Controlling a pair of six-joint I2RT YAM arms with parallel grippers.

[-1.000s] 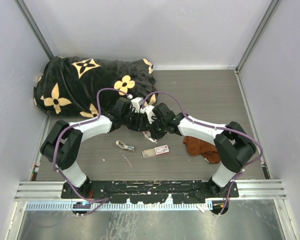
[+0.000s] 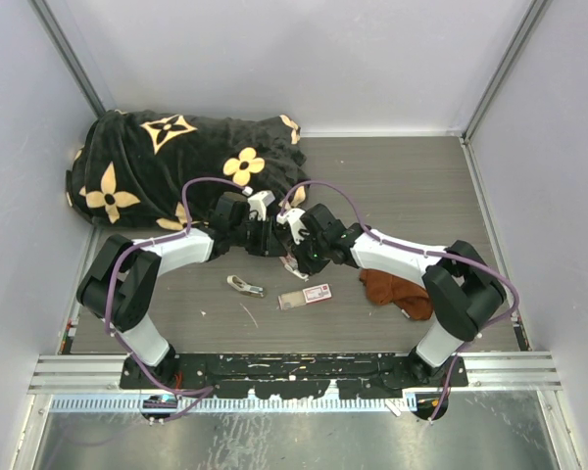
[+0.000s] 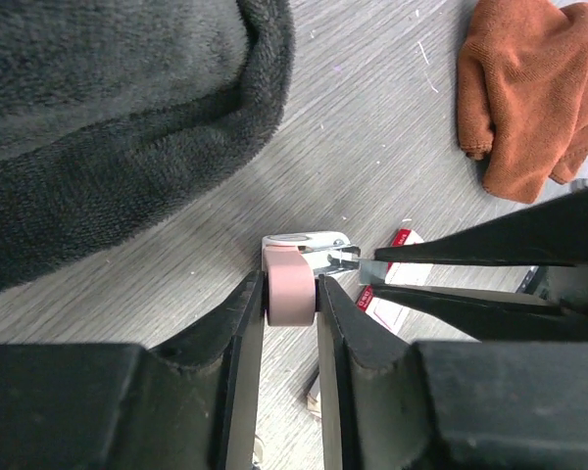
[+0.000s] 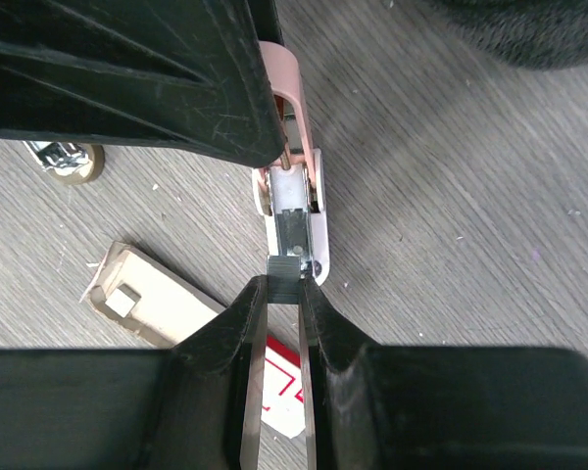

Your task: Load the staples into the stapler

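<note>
The small pink-and-silver stapler (image 3: 292,284) is held opened by my left gripper, its pink cover raised. My left gripper has its fingers on either side of the pink cover, part open. In the right wrist view the stapler's metal channel (image 4: 292,220) lies exposed below that cover. A short grey staple strip (image 4: 284,278) is pinched between the fingertips of my right gripper, over the front end of the channel. Whether the strip touches the channel, I cannot tell. From above, both grippers hide most of the stapler (image 2: 295,267).
An open staple box (image 2: 304,297) with a red-and-white end lies in front of the stapler. Left of it is a beige-and-metal tool (image 2: 245,286). A brown cloth (image 2: 397,293) sits right, a dark flowered blanket (image 2: 176,166) behind left. The back right table is clear.
My left arm has shifted slightly to the left over the last second. The right gripper has moved only a little, staying by the stapler. The box and cloth have not moved.
</note>
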